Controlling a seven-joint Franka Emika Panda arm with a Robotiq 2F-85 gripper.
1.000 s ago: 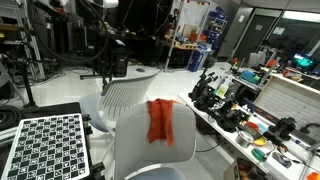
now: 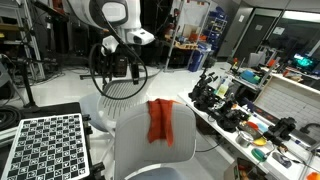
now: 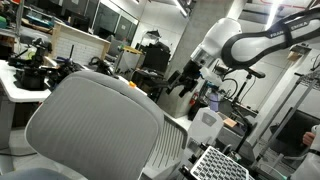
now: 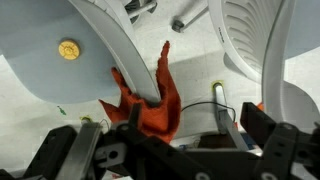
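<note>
A red-orange cloth [image 2: 160, 120] hangs over the back of a grey chair [image 2: 182, 145]. From above, the wrist view shows the cloth [image 4: 163, 118] draped at the chair back's edge [image 4: 125, 45]. My gripper is open, its dark fingers [image 4: 128, 138] wide apart at the bottom of that view. Nothing is held between them; the cloth lies below, nearer the left finger. In exterior view 1 the gripper [image 2: 107, 80] hangs to the left of the cloth, over a white chair. Most of the cloth is behind the chair in exterior view 2.
The white slatted chair [image 2: 122, 98] stands behind the grey one. A black-and-white checkered board [image 2: 45, 148] is at the left. A cluttered bench [image 2: 235, 115] runs along the right. One round yellow thing [image 4: 68, 49] shows on a grey surface in the wrist view.
The arm has come down and to the right from the upper left in exterior view 1, closer to the chairs. The cloth and chairs have not moved.
</note>
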